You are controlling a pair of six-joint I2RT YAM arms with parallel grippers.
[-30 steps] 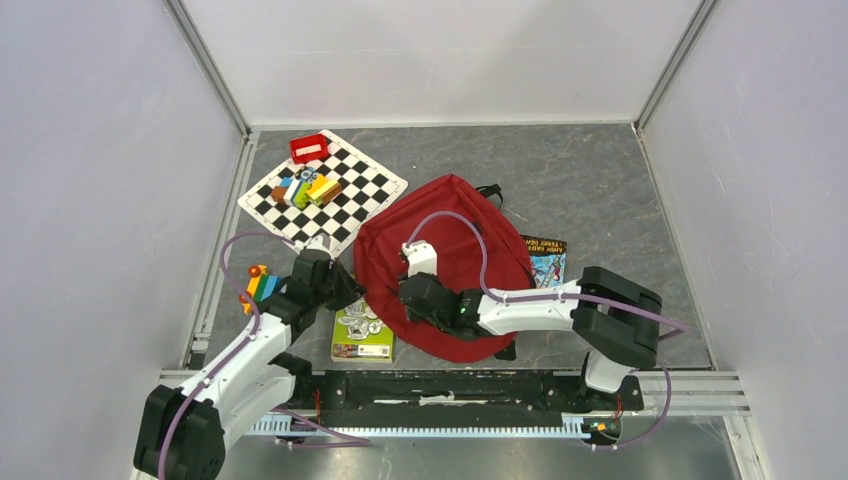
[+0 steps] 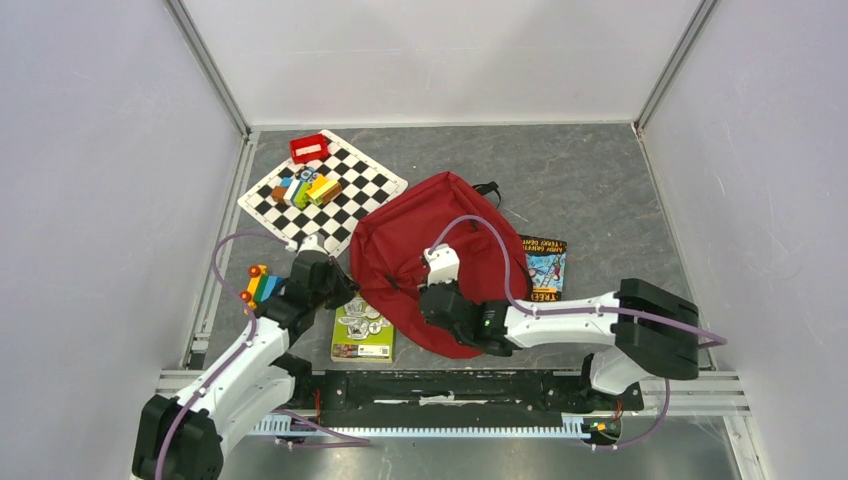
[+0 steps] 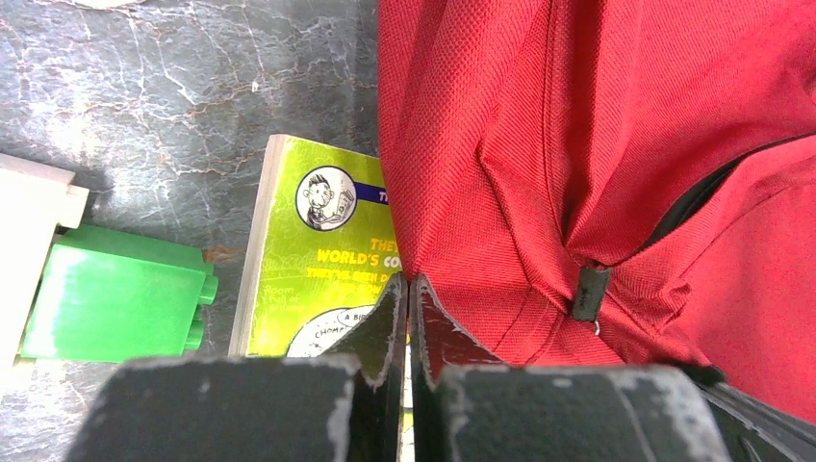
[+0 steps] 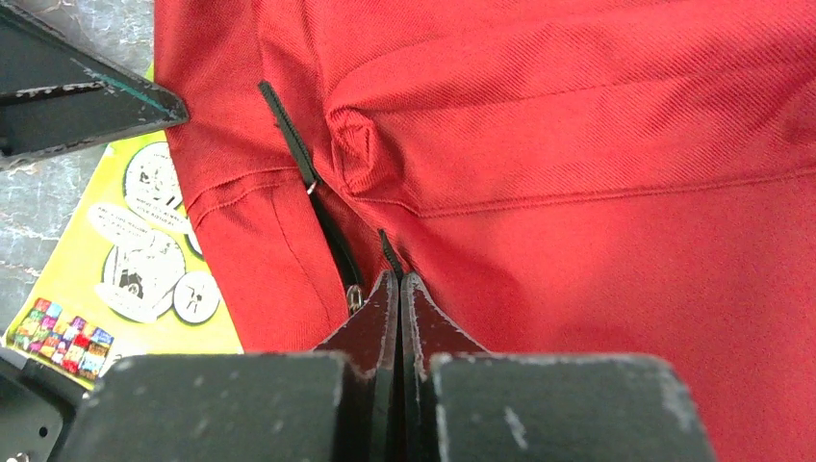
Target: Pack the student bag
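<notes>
The red bag (image 2: 440, 205) lies in the middle of the table. My left gripper is shut on the bag's left edge, where the cloth runs down to the fingertips. My right gripper is shut on a black zipper pull (image 4: 389, 252), and only the pull's tip shows above the fingers. A second black pull (image 4: 289, 130) lies loose on the cloth to its left, with a short dark zip gap between the two. Partly under the bag's left edge is a green-yellow book (image 2: 362, 345).
A comic book (image 2: 547, 268) lies partly beneath the bag's right side. At the back left, a checkered board (image 2: 262, 205) carries several blocks (image 2: 310, 190) and a red tray (image 2: 309, 148). A toy of coloured blocks (image 2: 262, 285) sits left of the left arm. The table's back right is bare.
My right gripper has moved right. The bag has shifted slightly left together with my left gripper.
</notes>
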